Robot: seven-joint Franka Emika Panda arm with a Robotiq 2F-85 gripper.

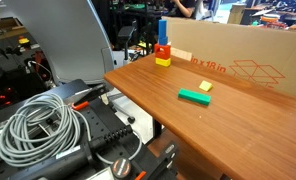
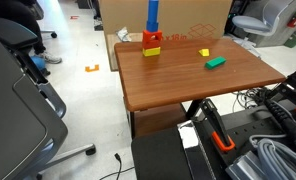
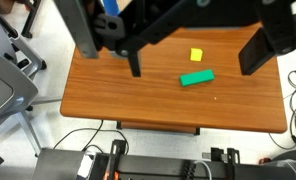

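Observation:
On the brown table lies a green block (image 1: 195,97), with a small yellow block (image 1: 205,86) just behind it. Toward the table's far left, a stack has a yellow block (image 1: 163,62) at the bottom, a red block (image 1: 162,50) above it and a tall blue block (image 1: 162,31) on top. My gripper is open, its dark fingers spread wide high over the table. In the wrist view the green block and small yellow block show through the gap; the left finger hides most of the stack. Neither exterior view shows the gripper.
A cardboard panel (image 1: 228,52) borders the table's back edge. By the front edge, a dark stand carries coiled grey cable (image 1: 38,130). Much of the brown table (image 1: 238,130) is bare, especially in front and to the right of the green block.

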